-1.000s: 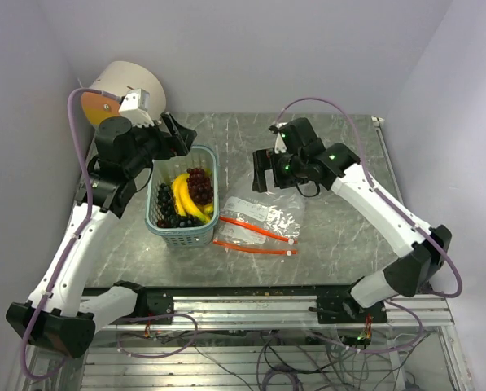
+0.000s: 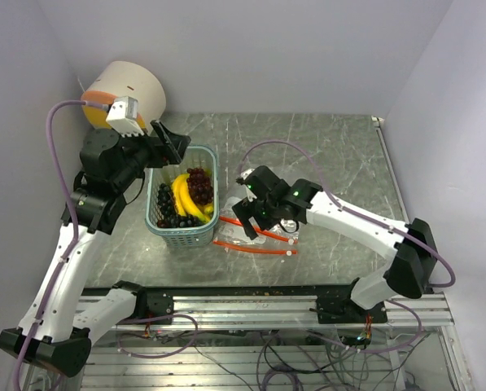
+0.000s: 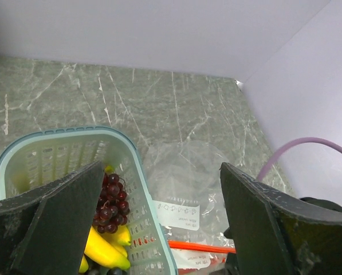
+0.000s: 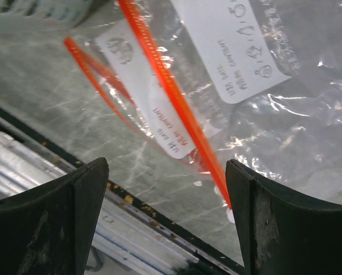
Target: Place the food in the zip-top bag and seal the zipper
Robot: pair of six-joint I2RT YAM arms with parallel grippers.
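A pale blue basket [image 2: 157, 230] holds bananas [image 2: 192, 204], red grapes [image 2: 199, 185] and dark grapes [image 3: 113, 271]. Two clear zip bags with orange zippers lie to its right: the upper bag [image 4: 294, 134] and the lower bag [image 4: 165, 129]. My left gripper [image 2: 162, 140] hangs open above the basket's back. My right gripper [image 2: 250, 218] is low over the bags, its fingers apart with nothing between them in the right wrist view, the upper bag's orange zipper just beyond them.
A cream roll [image 2: 135, 84] stands at the back left. Bare marble surface [image 2: 332, 147] is at the back right. Metal rails [image 2: 234, 311] run along the front edge, with cables below. Walls enclose the sides and back.
My right gripper has moved down and left in the top view, onto the bags near the zippers. My left arm has shifted slightly left; the basket and food are unchanged.
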